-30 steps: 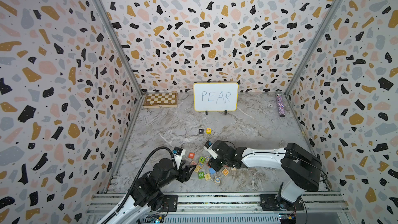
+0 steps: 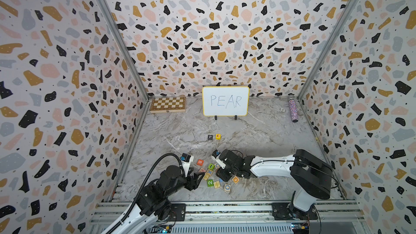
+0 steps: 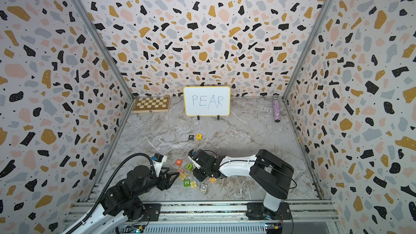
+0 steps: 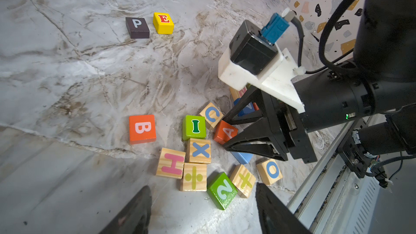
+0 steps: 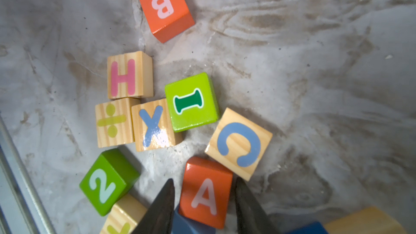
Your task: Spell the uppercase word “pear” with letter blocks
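Note:
A dark P block (image 4: 136, 26) and a yellow E block (image 4: 163, 23) stand side by side on the table before the whiteboard (image 2: 225, 99), which reads PEAR. My right gripper is low over the block cluster, open, its fingertips on either side of the red A block (image 5: 206, 188), which touches the C block (image 5: 238, 143). My left gripper hangs open at the near left, nothing between its fingers, facing the cluster. No R block can be made out.
Around the A are green I (image 5: 190, 101), H (image 5: 129, 73), X and other blocks, with red B (image 5: 166, 8) apart. A chessboard (image 2: 167, 104) and a glittery bottle (image 2: 293, 109) stand at the back corners. The table around P and E is clear.
My right gripper has moved slightly left and down over the cluster. My left arm and the P and E blocks have not moved.

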